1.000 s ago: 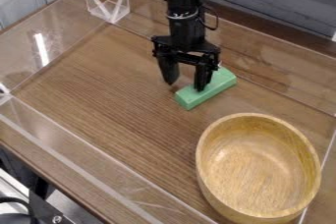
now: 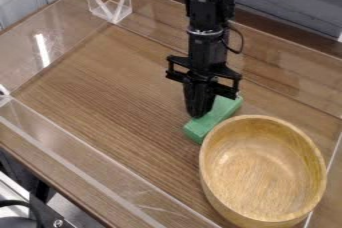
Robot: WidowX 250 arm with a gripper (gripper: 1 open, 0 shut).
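My black gripper [image 2: 198, 102] hangs at the centre of the camera view, pointing down, its lower end over the upper left part of a green block [image 2: 214, 119]. Its fingers look close together; whether anything is between them is hard to make out. The green block lies on the wooden table, its lower end touching or just behind the rim of a round tan bowl [image 2: 261, 172] at the lower right.
The wooden table [image 2: 94, 112] is clear on the left and front left. A clear plastic V-shaped stand [image 2: 110, 4] stands at the back left. Raised edges bound the table at the back and right.
The green block has moved toward the front, close to the bowl. My gripper has moved the same way with it.
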